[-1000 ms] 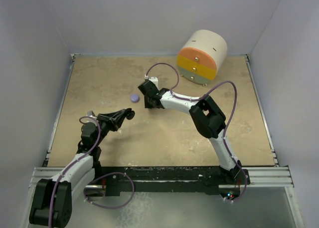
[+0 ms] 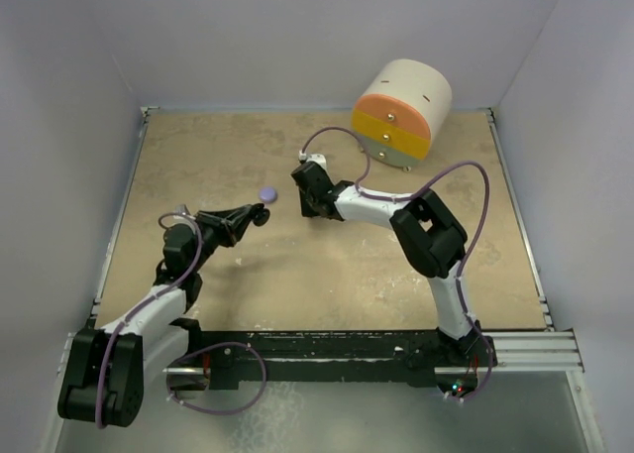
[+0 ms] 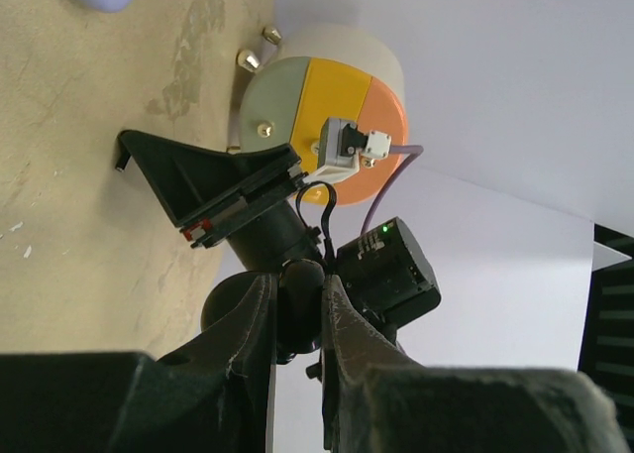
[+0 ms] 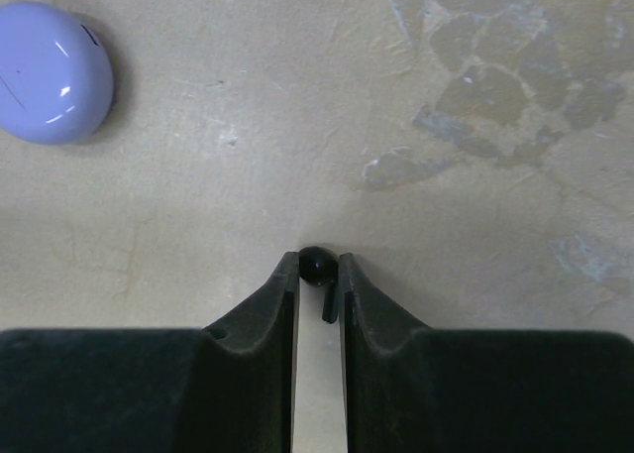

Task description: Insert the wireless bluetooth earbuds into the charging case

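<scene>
The black charging case [image 3: 233, 304] is at the tips of my left gripper, raised above the table, its fingers around a dark rounded part. A black earbud [image 4: 318, 266] with a short stem lies on the table between the fingertips of my right gripper; whether the pads grip it, I cannot tell. In the top view my right gripper [image 2: 307, 207] is low, right of the lilac round object [image 2: 268, 194].
A rounded drum-shaped cabinet [image 2: 396, 116] with orange, yellow and green front stands at the back right. The table [image 2: 436, 284] is otherwise largely clear at left and front.
My right gripper has moved a little to the right, away from the lilac object. My left gripper has shifted slightly up the top view with the dark case.
</scene>
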